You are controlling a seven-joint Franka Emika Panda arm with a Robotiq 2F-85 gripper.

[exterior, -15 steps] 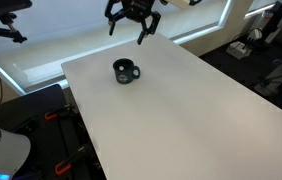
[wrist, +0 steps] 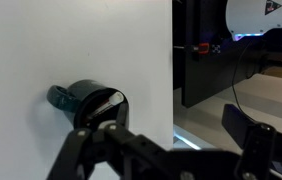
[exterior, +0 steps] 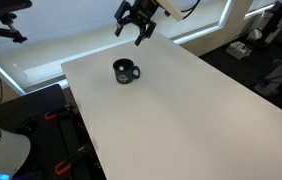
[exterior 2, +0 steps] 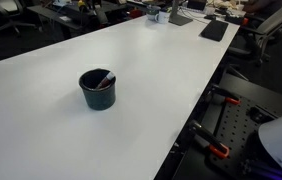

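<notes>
A dark green mug (exterior: 126, 72) stands upright on the white table, its handle to the right in exterior view 1. Inside it leans a small, pale, stick-like object (exterior 2: 107, 79), with a little red showing. At the table's far end in exterior view 1, my gripper (exterior: 129, 35) hangs above and behind the mug, touching nothing. The wrist view has the mug (wrist: 69, 98) at the lower left, near the left finger, with the gripper open and its fingers wide apart. Nothing shows between them. Exterior view 2 does not include the gripper.
The white table (exterior: 186, 115) is bare around the mug, with wide free room. Dark equipment (exterior 2: 243, 138) borders its edge by the arm's base. Cups (exterior 2: 157, 14) and a monitor stand sit on the surface behind.
In exterior view 1 my gripper has shifted slightly up and to the right, and its fingers look a little closer together there. The mug has stayed put.
</notes>
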